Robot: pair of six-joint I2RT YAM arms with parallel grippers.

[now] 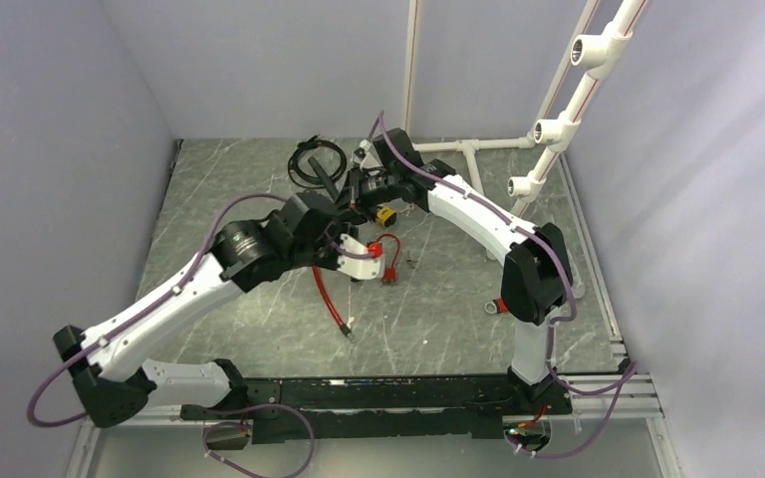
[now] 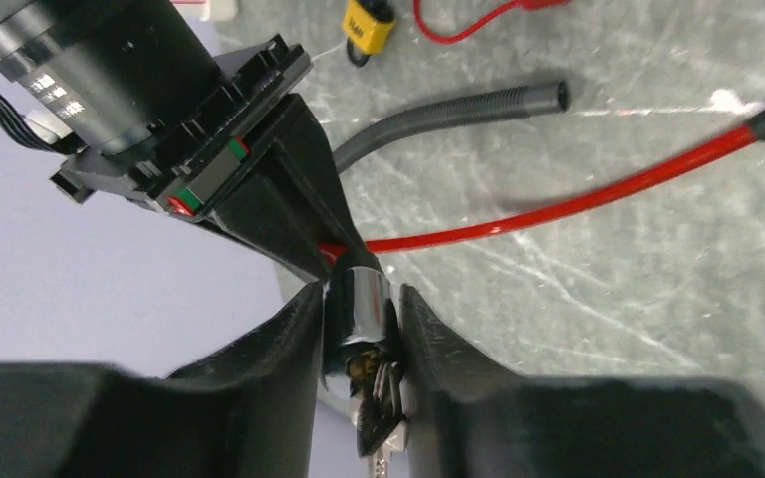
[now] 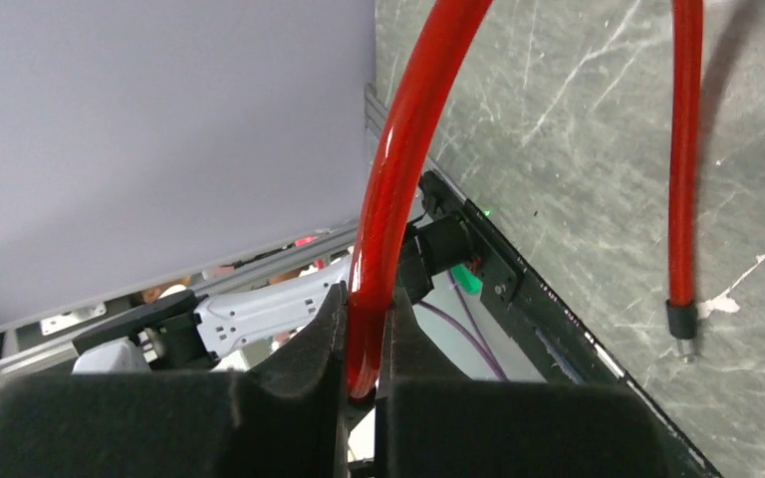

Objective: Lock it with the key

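In the right wrist view, the red cable of the lock (image 3: 398, 169) rises from between the fingers of my right gripper, which is shut on it. The cable's free end with a black collar and metal tip (image 3: 682, 324) hangs at the right. In the left wrist view, the dark shiny lock cylinder (image 2: 359, 299) lies between the fingertips of my left gripper, just below my right fingers (image 2: 324, 189). These left fingers stand parted around it; whether they press on it is unclear. A small blurred metal piece, possibly the key (image 2: 383, 383), shows at its near end.
A yellow padlock (image 1: 386, 217) and a red cable loop (image 1: 390, 261) lie on the grey table. A black hose coil (image 1: 317, 164) sits behind the grippers. White pipes (image 1: 548, 164) stand at the right. The front right of the table is mostly clear.
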